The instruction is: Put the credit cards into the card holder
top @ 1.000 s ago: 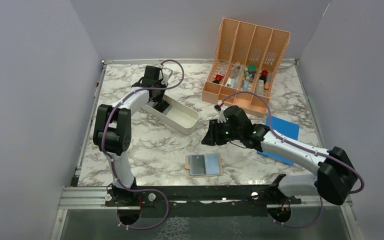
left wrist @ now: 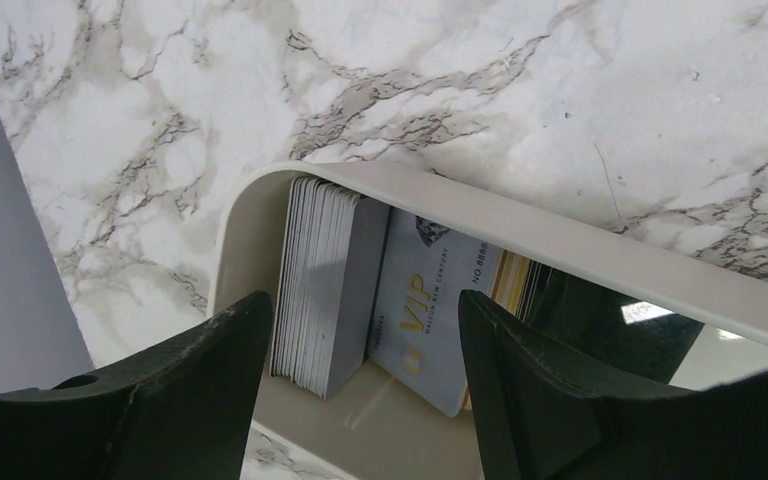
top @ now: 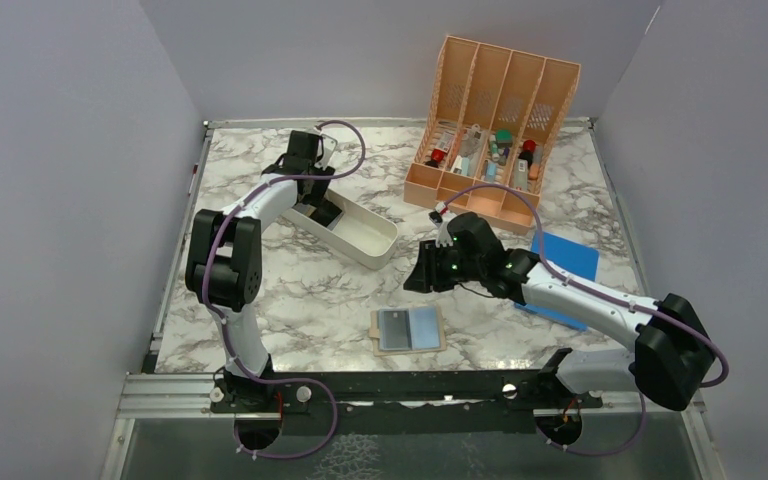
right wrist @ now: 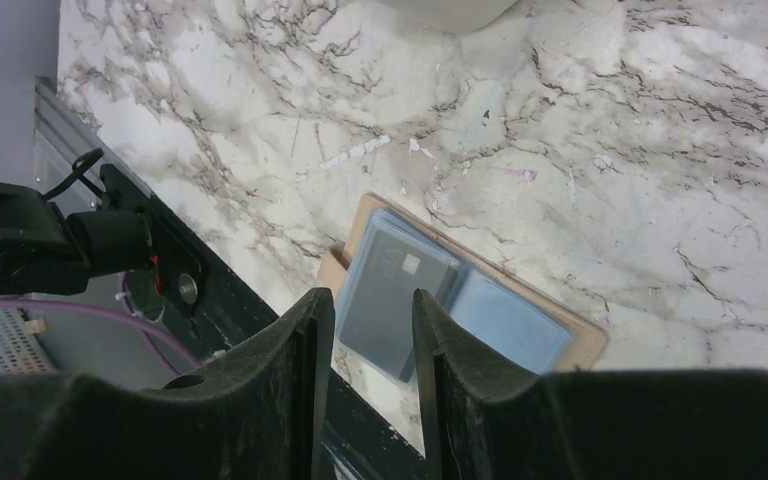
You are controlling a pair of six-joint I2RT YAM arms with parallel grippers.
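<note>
Over the far-left end of the cream bin (top: 370, 225) is my left gripper, its fingers apart with nothing seen held between them. Below the fingers, the bin holds a stack of white-edged cards (left wrist: 312, 285), a grey VIP card (left wrist: 425, 300) leaning to the right of it, and dark cards (left wrist: 620, 325) farther right. Near the front edge, the card holder (right wrist: 585, 342) lies flat, its clear pockets (right wrist: 395, 295) facing up. My right gripper hangs above the table behind it, a narrow empty gap between its fingers.
A tan divided organizer (top: 505, 95) with several small items stands at the back right. A blue sheet (top: 567, 258) lies partly under the right arm. Bare marble (top: 300, 310) stretches between the bin and the front edge.
My left gripper has shifted slightly over the bin's far-left end. The right arm, the bin and the card holder look unmoved.
</note>
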